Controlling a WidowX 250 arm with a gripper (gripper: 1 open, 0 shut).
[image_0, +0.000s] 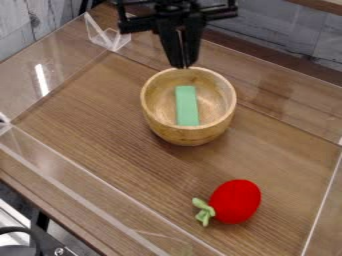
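Observation:
A tan bowl (218, 125) sits at the upper middle of the wooden table with a light green bar (187, 104) lying inside it. My black gripper (183, 50) hangs above and behind the bowl at the top of the view, its fingertips apart from the bowl and the bar. Whether the gripper is open or shut is hard to read from this angle, and nothing shows held in it. A red tomato-like object (235, 201) with a green stem lies at the lower right.
The wooden table (94, 160) is clear to the left and right of the bowl. A pale edge with clear plastic runs along the upper left. A dark round object sits at the lower left corner.

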